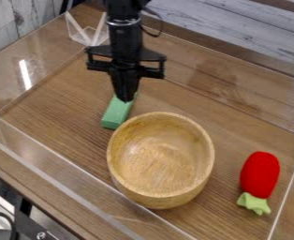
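My black gripper [124,75] hangs over the upper middle of the table, just above and behind a green block [118,112] that lies on the wood. The fingertips are dark and small in this view, so whether they are open or shut is hard to make out; nothing shows held in them.
A large wooden bowl [160,159] sits in front of the green block. A red object with a pale green end [259,175] lies at the right. The table [50,112] is clear on the left and at the back right, with raised edges around it.
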